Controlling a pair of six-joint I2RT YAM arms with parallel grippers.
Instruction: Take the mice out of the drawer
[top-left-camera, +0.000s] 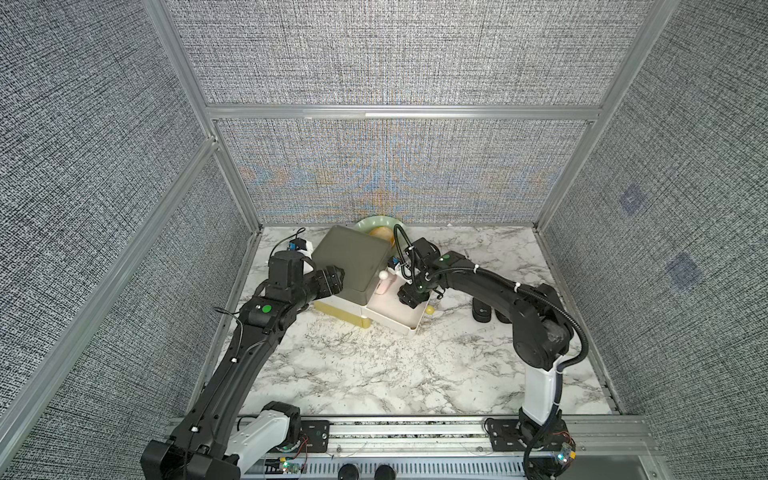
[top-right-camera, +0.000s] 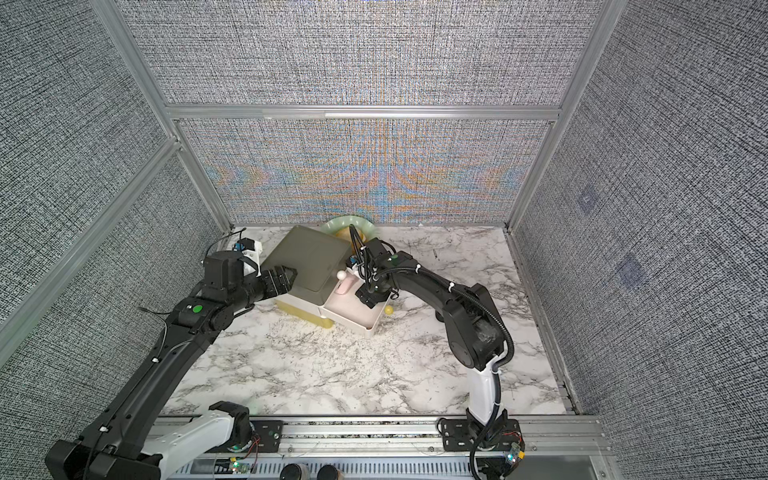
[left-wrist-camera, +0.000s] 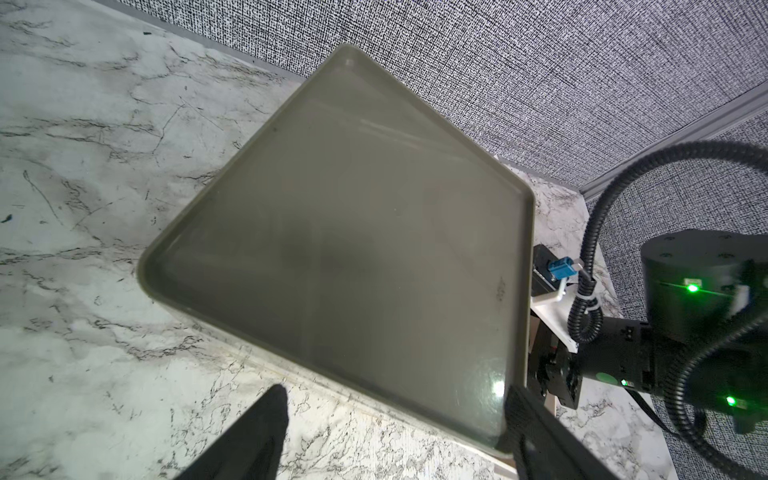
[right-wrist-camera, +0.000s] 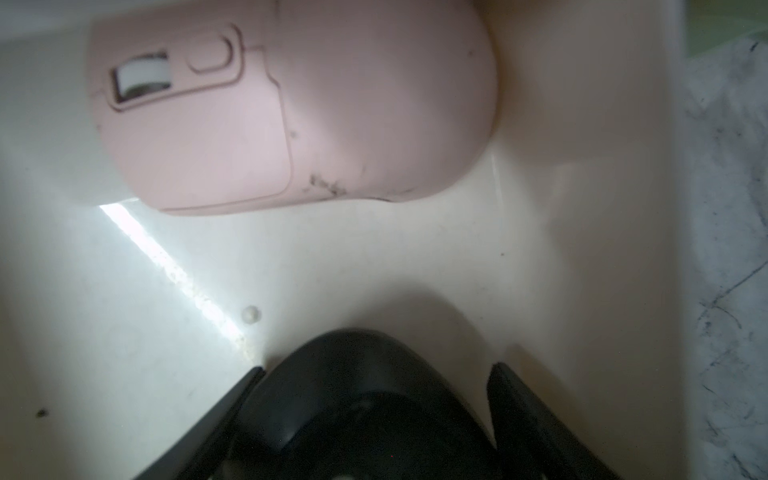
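Inside the pulled-out white drawer (top-left-camera: 397, 321) lies a pink mouse (right-wrist-camera: 384, 96), towards the box side. A black mouse (right-wrist-camera: 360, 432) sits lower in the right wrist view, partly cut off by the frame. My right gripper is down in the drawer, its fingers spread on either side of the black mouse; the left one looks close against it, and whether both touch is unclear. Beside the dark-lidded drawer box (left-wrist-camera: 344, 240), my left gripper has its fingers well apart at the near edge of the lid, nothing seen gripped.
A small yellow ball (top-left-camera: 429, 309) forms the knob on the outer face of the drawer. Behind the box stands a green dish (top-left-camera: 368, 222). Two dark objects rest on the table under the right arm, one a black oblong (top-left-camera: 481, 310). The front table is clear.
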